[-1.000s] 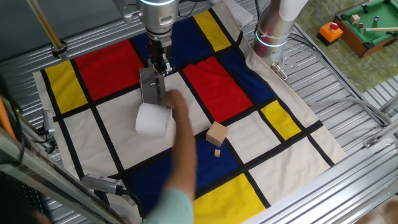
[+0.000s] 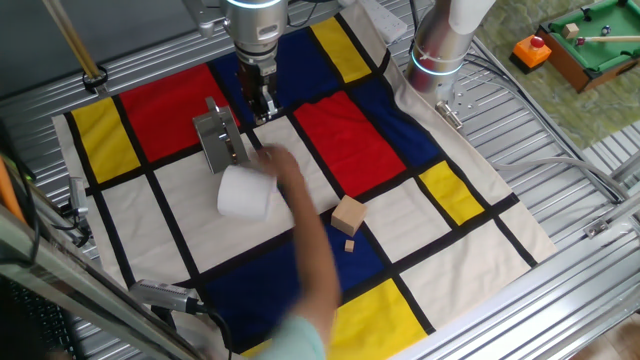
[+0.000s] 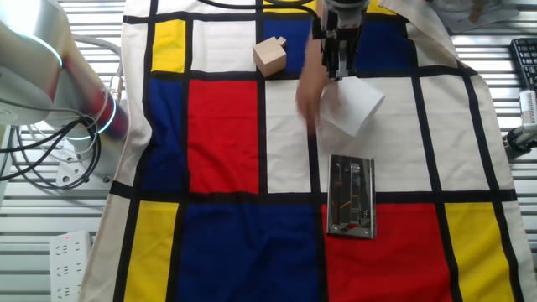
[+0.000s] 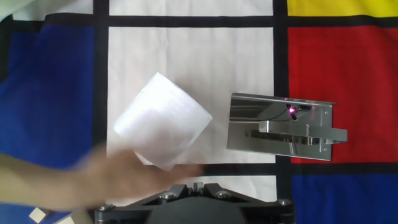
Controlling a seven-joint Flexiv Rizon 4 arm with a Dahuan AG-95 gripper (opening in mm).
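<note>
A white paper roll (image 2: pixel 246 193) lies on the white part of the patterned cloth; in the wrist view the roll (image 4: pixel 163 118) is left of centre. Near it rests a shiny metal holder (image 2: pixel 214 142) with a raised arm, seen right of the roll in the wrist view as a metal plate (image 4: pixel 249 110). A person's hand (image 2: pixel 277 163), blurred, reaches in beside the roll and partly covers its near edge in the wrist view. Above the cloth hangs my gripper (image 2: pixel 264 112), apart from holder and roll. Its fingertips (image 4: pixel 196 186) look together, with nothing visible between them.
A large wooden block (image 2: pixel 348 215) and a small wooden cube (image 2: pixel 349 245) sit on the cloth beyond the person's arm (image 2: pixel 315 255). My own arm's base (image 2: pixel 440 50) stands at the back. The cloth's red and white areas right of my gripper are clear.
The metal holder has shifted left in exterior view 1, away from beneath my gripper. My arm looks still.
</note>
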